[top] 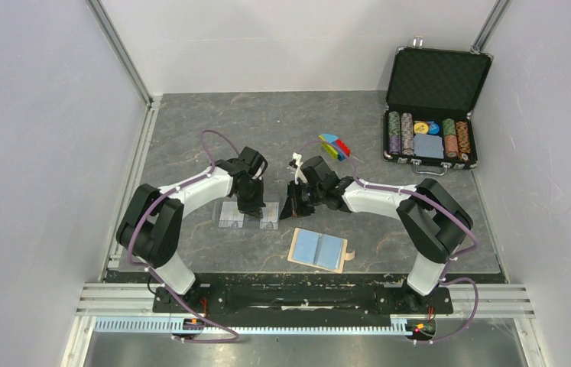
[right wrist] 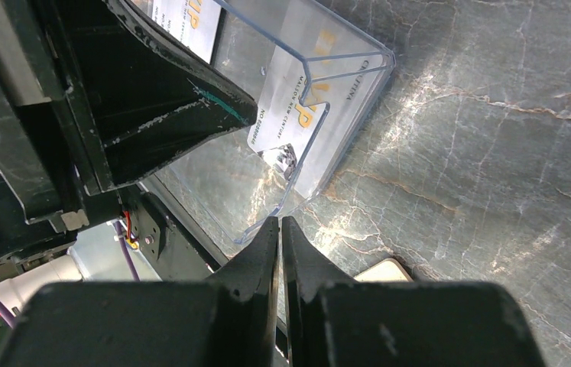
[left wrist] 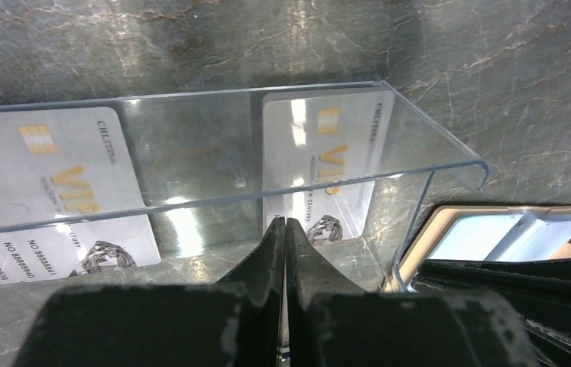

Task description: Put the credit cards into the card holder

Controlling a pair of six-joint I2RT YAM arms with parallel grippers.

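Observation:
A clear plastic box (left wrist: 190, 99) on the table holds VIP credit cards in two stacks, a left one (left wrist: 53, 168) and a right one (left wrist: 328, 153). My left gripper hangs over the box, shut with nothing visible between its fingers. My right gripper is just right of the box, low over the table, its fingertips nearly together with nothing visible between them. The open tan card holder (top: 318, 249) with blue sleeves lies in front of the right arm.
A chip case (top: 430, 138) stands open at the back right. A small colourful object (top: 335, 147) lies behind the right arm. The back left of the table is bare.

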